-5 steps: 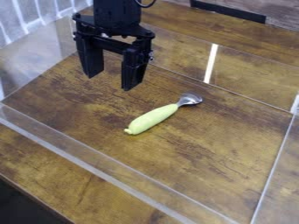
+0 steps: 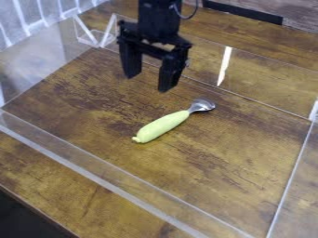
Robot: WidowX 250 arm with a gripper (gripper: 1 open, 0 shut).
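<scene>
My black gripper hangs open at the top centre of the camera view, above and behind a utensil with a pale yellow-green handle and a short metal head. The utensil lies diagonally on the wooden surface. Nothing shows between the fingers.
Clear plastic walls border the work area, with bare wood around the utensil. A white railing stands at the top left.
The gripper has shifted right from where it was a second ago. The utensil has not moved.
</scene>
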